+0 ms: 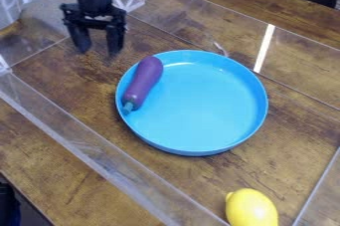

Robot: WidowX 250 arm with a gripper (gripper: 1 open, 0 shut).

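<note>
My black gripper hangs at the upper left over the wooden table, open, with its two fingers pointing down and nothing between them. It is apart from the blue plate, to the upper left of it. A purple eggplant lies on the left part of the plate, its stem end toward the front. A yellow lemon sits on the table at the bottom right, outside the plate.
Clear plastic walls border the work area on several sides. Bare wood lies left of the plate and also behind it.
</note>
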